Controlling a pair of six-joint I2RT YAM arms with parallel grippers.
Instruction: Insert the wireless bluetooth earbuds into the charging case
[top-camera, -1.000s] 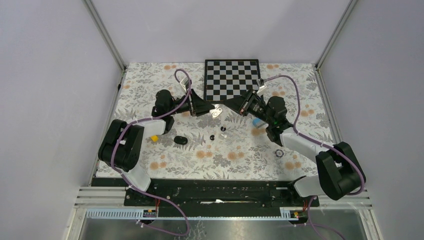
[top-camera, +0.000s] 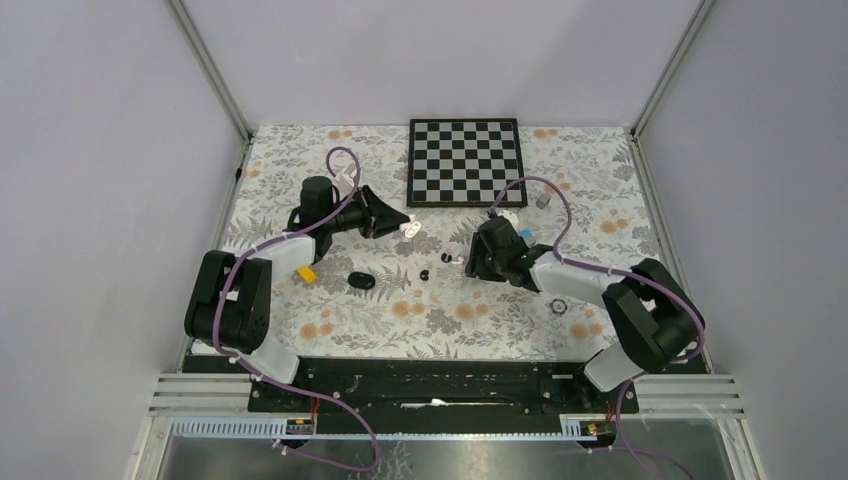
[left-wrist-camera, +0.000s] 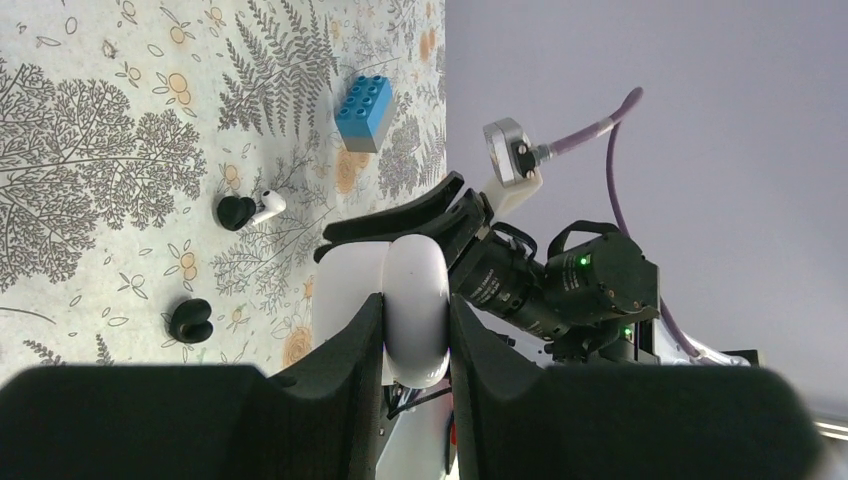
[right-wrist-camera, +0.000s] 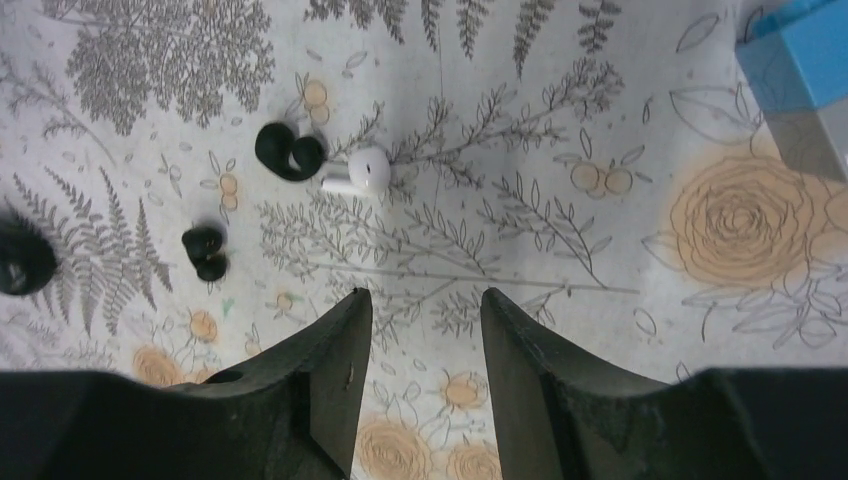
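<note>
A white charging case (top-camera: 411, 228) is raised above the table, its lid open. Shut on it is my left gripper, one finger on either side of its rounded body. A white earbud (right-wrist-camera: 369, 170) lies alone on the patterned cloth, very near a black earbud (right-wrist-camera: 288, 153). My right gripper points down over the cloth, open and empty, with the white earbud ahead of its fingertips in its wrist view. In the top view the white earbud (top-camera: 457, 260) shows just left of the right gripper. No second white earbud can be made out.
Another black earbud (top-camera: 424, 275) and a black case (top-camera: 361, 280) lie further left. A blue block (left-wrist-camera: 365, 112) is close to the right arm. The chessboard (top-camera: 409, 165) fills the back middle, and a yellow block (top-camera: 307, 275) sits by the left arm. The front middle cloth is clear.
My right gripper has moved away from the case, down to beside the white earbud. That earbud lies slightly further right and back. The left gripper drew left with the case.
</note>
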